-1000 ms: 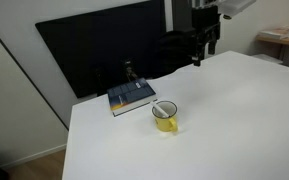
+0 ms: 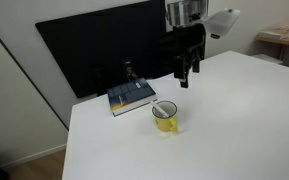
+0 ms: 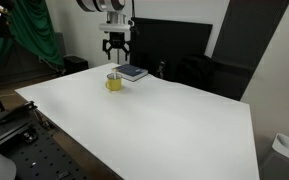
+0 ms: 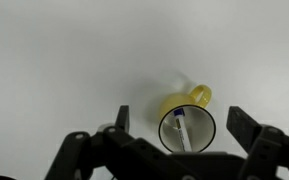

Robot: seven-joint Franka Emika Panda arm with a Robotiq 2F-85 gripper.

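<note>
A yellow mug (image 2: 166,125) stands upright on the white table, holding a pale marker-like stick (image 2: 159,108) that leans against its rim. In exterior view 2 the same mug (image 3: 113,85) is left of the table's middle. My gripper (image 2: 190,77) hangs in the air above the table, higher than the mug and apart from it. From the wrist, the mug (image 4: 165,109) shows below and between the spread fingers, and the stick (image 4: 183,128) inside it has a dark blue end. The gripper is open, with nothing held.
A dark blue book (image 2: 131,96) lies behind the mug near the table's back edge, in front of a black screen (image 2: 99,45). The right side of the white table (image 3: 194,115) is bare.
In exterior view 1 my gripper has come left and down, nearer the mug. The mug, stick and book have stayed where they were.
</note>
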